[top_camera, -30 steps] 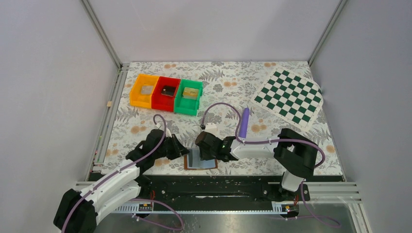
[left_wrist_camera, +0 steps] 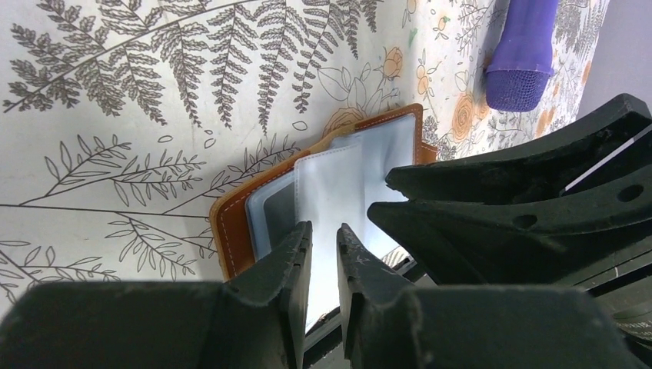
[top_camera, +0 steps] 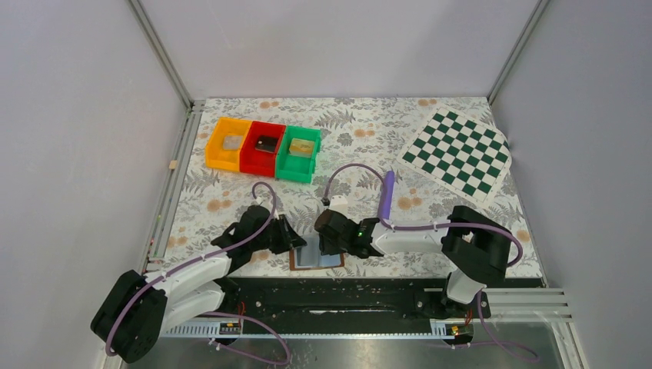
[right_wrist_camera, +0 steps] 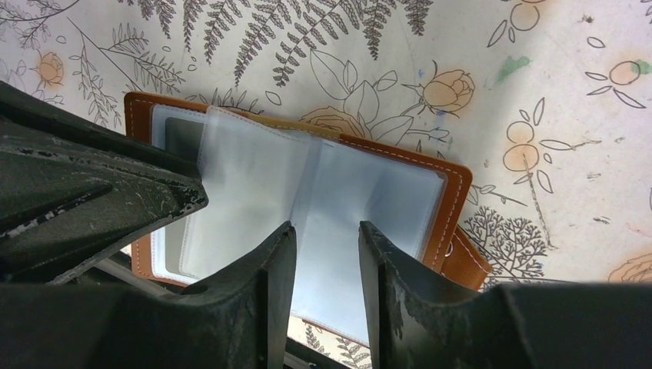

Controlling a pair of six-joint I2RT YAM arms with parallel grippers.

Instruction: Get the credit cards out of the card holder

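A brown card holder [top_camera: 317, 267] lies spread on the table near the front edge, with clear plastic sleeves inside its stitched cover. In the left wrist view a loose clear flap [left_wrist_camera: 330, 177] lifts off its left side, and a dark grey card-like piece [left_wrist_camera: 280, 214] shows beside it. My left gripper is slightly open over this flap; contact with it is unclear. Over the middle of the holder, my right gripper stands part open above the right-hand sleeve [right_wrist_camera: 369, 207], nothing held between its fingers. A dark grey card-like piece can be made out in the left side of the holder.
Yellow [top_camera: 222, 158], red [top_camera: 257, 162] and green [top_camera: 294, 168] bins at the back left each hold one card-like piece. A purple microphone-shaped object [top_camera: 386, 194] lies behind the right arm. A checkered board [top_camera: 459, 153] is at the back right. The two grippers are close together.
My left gripper has edged right over the holder's left side. The right arm has shifted slightly to the right. The holder has stayed almost in place.
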